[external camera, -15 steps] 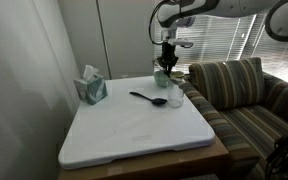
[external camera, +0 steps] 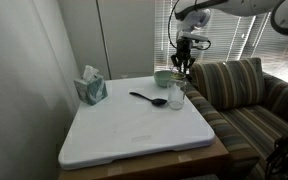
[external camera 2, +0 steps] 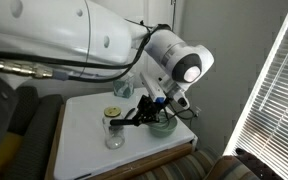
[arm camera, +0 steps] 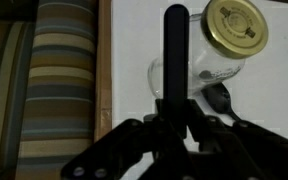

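Observation:
My gripper is shut on a dark, long, narrow object (arm camera: pixel 175 50) that juts forward from the fingers; what it is exactly cannot be told. A clear glass jar (external camera: pixel 176 97) stands upright on the white table, topped by a gold lid (arm camera: pixel 236 25). From the second exterior view, the gripper (external camera 2: pixel 154 108) is above and beside the jar (external camera 2: pixel 115 137), near the pale green bowl (external camera 2: pixel 164 124). Whether the held object touches the jar is unclear. A black spoon (external camera: pixel 149 98) lies on the table, partly hidden by the jar in the wrist view.
The white table (external camera: pixel 124 135) is bare toward the front. A tissue box (external camera: pixel 91 86) stands at its far left. Along the right side runs a striped couch (external camera: pixel 224 90), close to the table's wooden edge (arm camera: pixel 105 70).
The gripper has shifted right from above the green bowl to near the jar. Jar, spoon, bowl and tissue box look unmoved.

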